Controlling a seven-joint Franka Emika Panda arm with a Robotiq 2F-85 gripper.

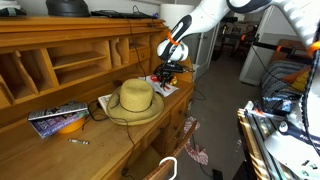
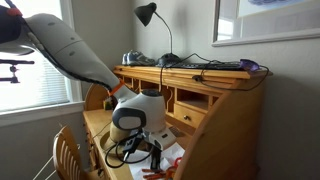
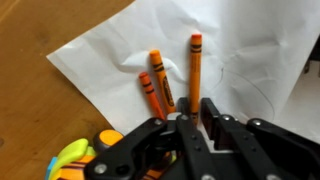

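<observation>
In the wrist view, a long orange crayon with a reddish tip lies on white paper. A shorter orange crayon and a red-orange crayon lie to its left. My gripper is at the near end of the long crayon, one dark fingertip on either side. The fingers are close together, and whether they press on the crayon cannot be made out. Both exterior views show the arm reaching down over the paper on the desk, its fingertips too small to read there.
Bright green, yellow, orange and blue items crowd the lower left of the wrist view. A straw hat sits on the wooden desk beside the paper. Shelves with cubbyholes line the back.
</observation>
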